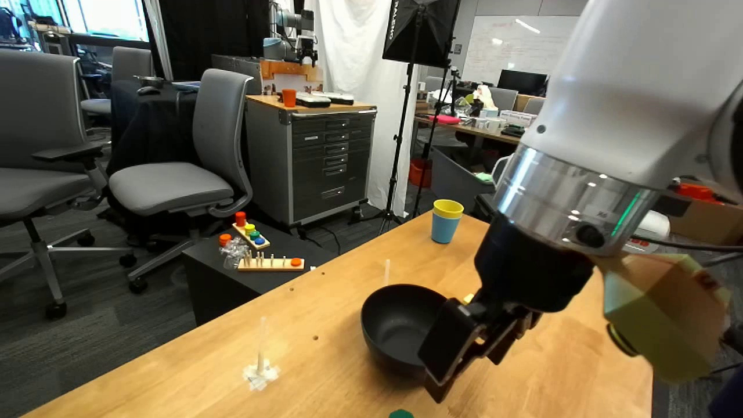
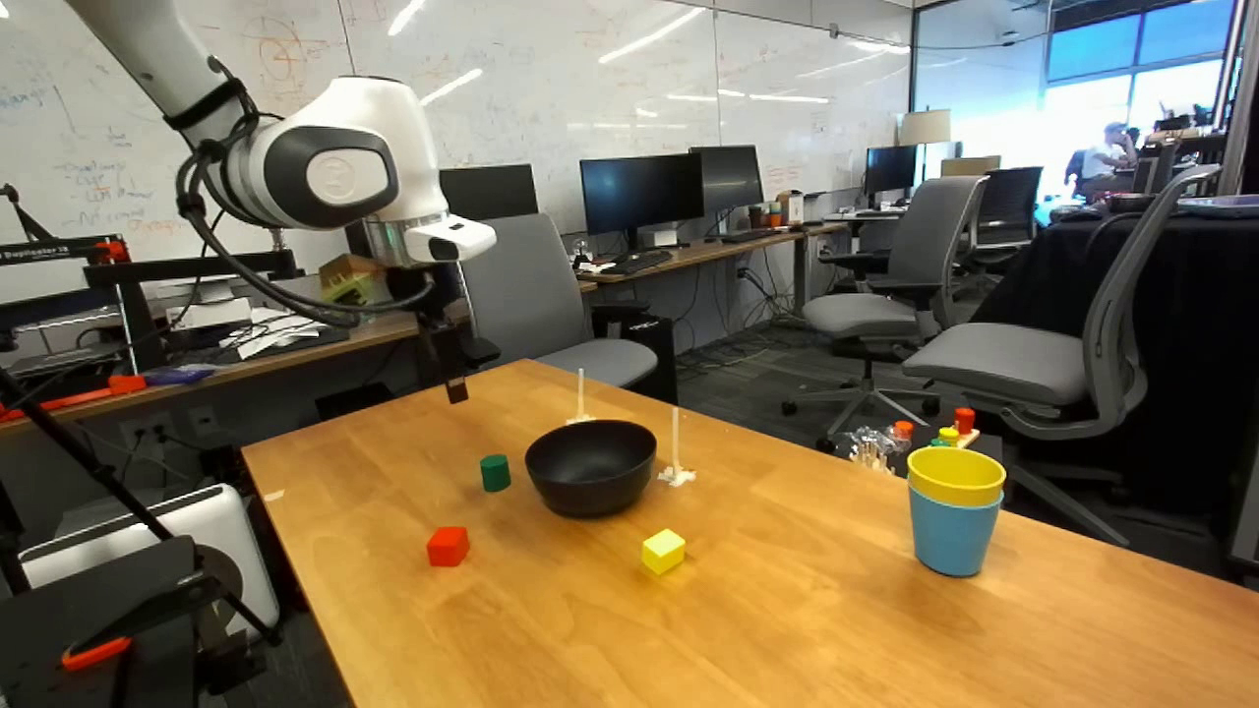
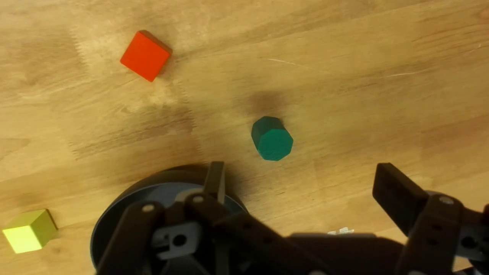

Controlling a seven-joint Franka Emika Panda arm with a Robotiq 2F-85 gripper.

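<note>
My gripper is open and empty, held above the table. In the wrist view a green block (image 3: 275,144) stands upright just beyond the gap between the fingers, untouched. The black bowl (image 3: 114,206) lies partly under the left finger and is partly hidden by it. A red block (image 3: 145,55) rests at the upper left, a yellow block (image 3: 29,231) at the lower left. In exterior view 2 the green block (image 2: 495,473) is left of the bowl (image 2: 590,468), the red block (image 2: 448,547) and yellow block (image 2: 663,551) on its near side.
Stacked cups, yellow inside blue (image 2: 953,531), stand on the table's right in exterior view 2. Two thin upright sticks (image 2: 675,439) are fixed near the bowl. The table (image 2: 826,614) is clear between the yellow block and the cups.
</note>
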